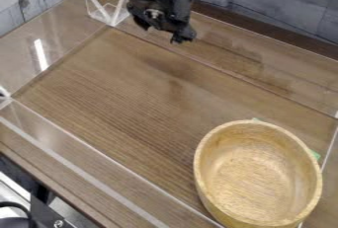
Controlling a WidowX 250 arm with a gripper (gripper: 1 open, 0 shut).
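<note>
My black gripper (168, 30) hangs at the top centre of the camera view, over the back part of the wooden table (119, 99). It is open, and I see nothing clearly held in it, though its dark fingers are small and hard to make out. A large pale yellow bowl (258, 173) sits at the front right of the table.
A small green item peeks from behind the bowl's right side. Clear plastic pieces lie at the back left and left edge. A grey wall runs behind the table. The middle of the table is clear.
</note>
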